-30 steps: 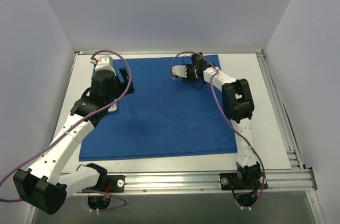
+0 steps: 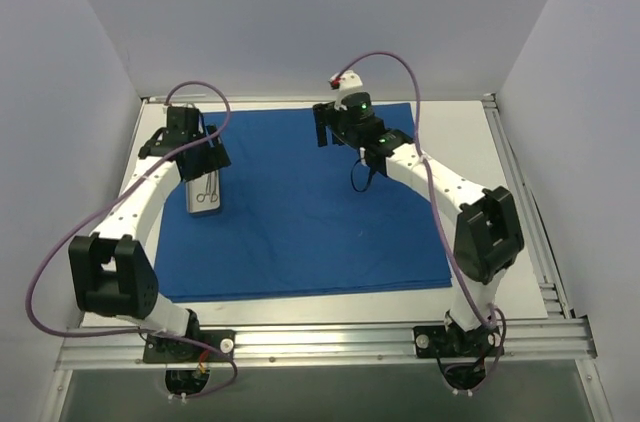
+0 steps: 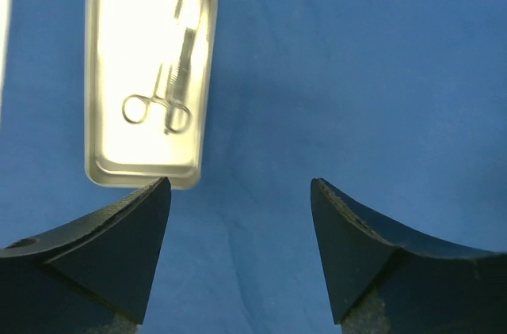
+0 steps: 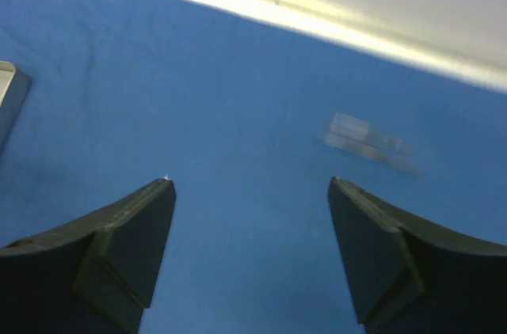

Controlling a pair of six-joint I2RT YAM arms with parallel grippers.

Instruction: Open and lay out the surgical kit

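A steel tray [image 2: 203,204] [image 3: 108,144] lies on the blue cloth [image 2: 300,232] at the left, holding a scissor-like instrument [image 3: 135,110] and another slim one [image 3: 181,73]. My left gripper [image 2: 208,150] hovers over the tray, open with nothing between its fingers, and hides part of it in the top view. My right gripper [image 2: 329,125] is raised over the back middle of the cloth, open and empty. Beyond its fingers in the right wrist view lies a pale, blurred flat item [image 4: 364,140], too faint to identify.
The cloth's middle and front are bare. White table [image 2: 490,152] shows around the cloth, with metal rails [image 2: 300,335] along the edges and walls on the sides. The tray's edge [image 4: 14,104] also shows in the right wrist view.
My right gripper has risen from low over the cloth's back right and moved left. My left gripper has moved left and back over the tray.
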